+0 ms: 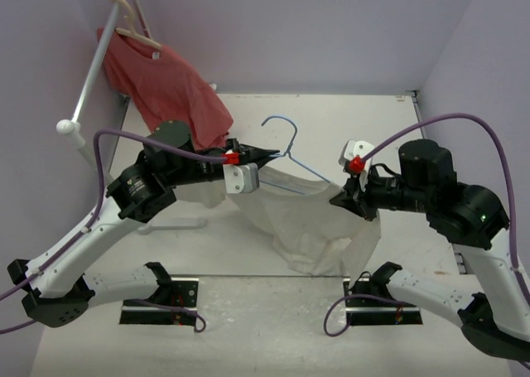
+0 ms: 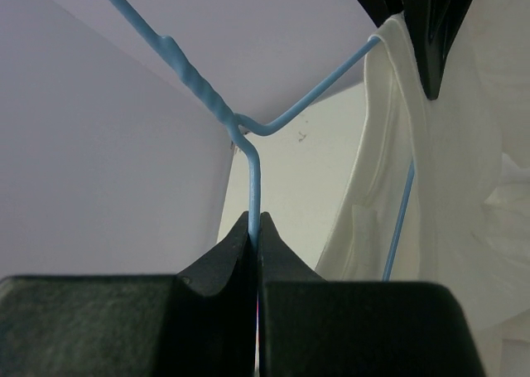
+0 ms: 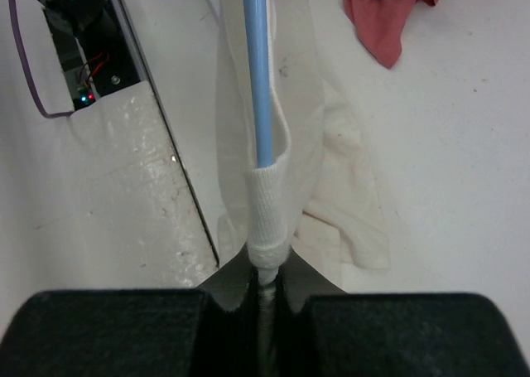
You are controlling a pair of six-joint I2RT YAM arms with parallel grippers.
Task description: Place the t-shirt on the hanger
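The light blue wire hanger [image 1: 310,169] is held hook up, with my left gripper [image 1: 276,154] shut on its wire just below the twisted neck [image 2: 203,91]. A white t-shirt [image 1: 286,219] hangs from it, spread below and draped down to the table. In the left wrist view, the hanger's far shoulder runs into the shirt's neckline [image 2: 385,137], and the bottom bar shows inside the opening. At that far shoulder, my right gripper is shut on the shirt's ribbed collar [image 3: 267,215], where the wire's end goes into the fabric. The hanger's other shoulder runs into my left gripper's jaws.
On the white rack [image 1: 95,66] at the back left, a red t-shirt [image 1: 170,83] hangs from a wooden hanger [image 1: 137,36]. The rack's foot [image 1: 178,224] lies along the table at left. Bare table [image 1: 323,116] lies behind the hanger.
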